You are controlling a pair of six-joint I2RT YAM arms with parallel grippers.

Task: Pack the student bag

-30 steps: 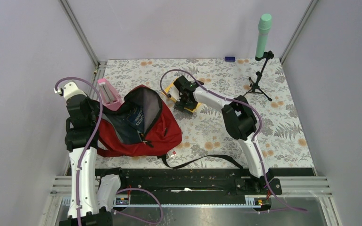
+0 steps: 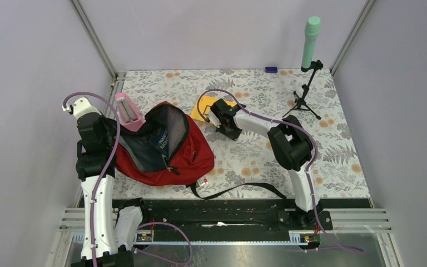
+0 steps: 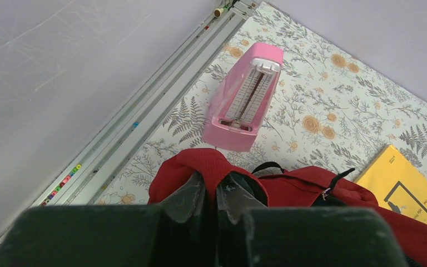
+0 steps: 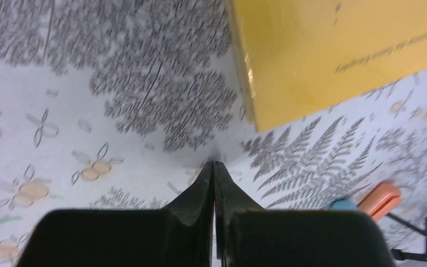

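Observation:
The red and grey student bag (image 2: 197, 158) lies unzipped at the table's left, a dark blue item (image 2: 159, 140) inside. My left gripper is shut on a fold of the bag's red rim (image 3: 203, 158). Flat on the table beyond the bag is the yellow book (image 2: 199, 109), partly covered by my right arm in the top view. My right gripper is shut with nothing between its fingers; the corner of the yellow book (image 4: 311, 55) lies apart, ahead of the fingertips. In the top view the right arm hides those fingertips.
A pink metronome (image 2: 128, 111) stands behind the bag's left side. At the back right a green microphone (image 2: 310, 41) sits on a black tripod (image 2: 304, 94); a small dark blue box (image 2: 271, 69) lies at the back edge. A black strap (image 2: 239, 189) runs along the front. The table's right half is mostly clear.
My right gripper moved right, off the book. Its fingers closed near the corner of the yellow book but did not catch it. The book has turned slightly. The left gripper keeps its grip.

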